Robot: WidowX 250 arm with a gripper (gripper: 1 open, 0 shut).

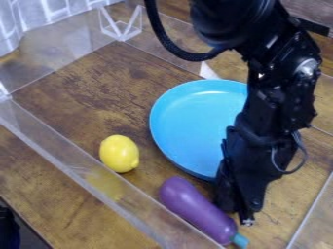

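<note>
My black gripper (237, 199) reaches down at the right, low over the wooden surface beside the rim of a blue plate (182, 117) and just right of a purple eggplant (196, 208) with a green end. It looks shut, with nothing visible between its fingers, though the tips are dark and partly hidden. A yellow lemon (119, 154) lies left of the plate.
Clear plastic walls (72, 160) border the wooden surface (85, 83) at the front left and right. The wood left of the plate and above the lemon is bare.
</note>
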